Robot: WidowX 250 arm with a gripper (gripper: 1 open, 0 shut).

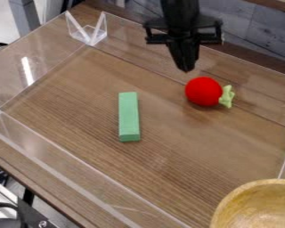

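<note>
My gripper [183,55] hangs at the top centre of the camera view, a dark arm with its tip pointing down over the table, above and left of a red round object [203,90] that has a pale green leafy part [226,96] at its right. Nothing shows in the gripper; its fingers are too dark and small to make out clearly. A green rectangular bar [128,116] lies on the wooden table [74,134] left of centre, well below the gripper.
A yellow bowl [258,209] sits at the lower right corner. A clear plastic rack-like object [88,28] stands at the back left. The middle and lower left of the table are otherwise free.
</note>
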